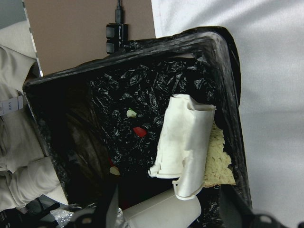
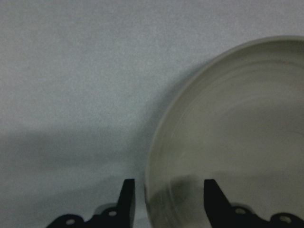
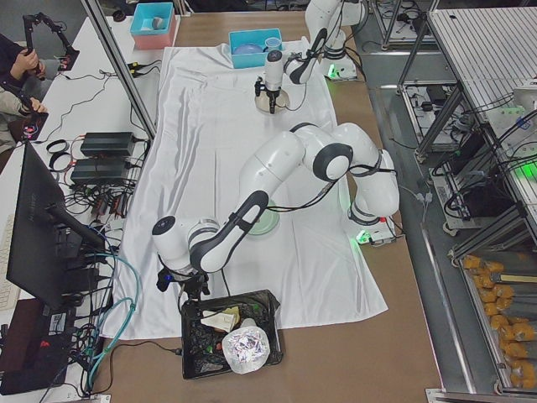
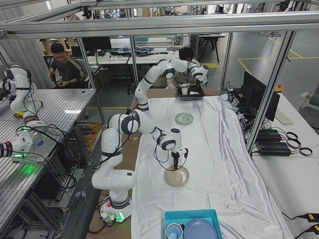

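Note:
A black-lined bin (image 3: 196,353) holds crumpled white paper (image 1: 183,137), a yellow sponge-like piece (image 1: 216,168), a white cup (image 1: 161,213), foil and small red and pale scraps. My left gripper is open above it, the paper lying below its fingers. In the right camera view, my right gripper (image 4: 176,164) is over a beige plate (image 4: 176,179); in the right wrist view its open fingers straddle the plate's left rim, with nothing visibly gripped. A green plate (image 4: 184,118) sits on the cloth between the arms.
A blue tub (image 4: 169,216) with dishes stands at the far end, beside the right arm. The white cloth's middle is largely clear. A monitor (image 3: 33,235), cables and metal posts line the side; a person sits behind the bin.

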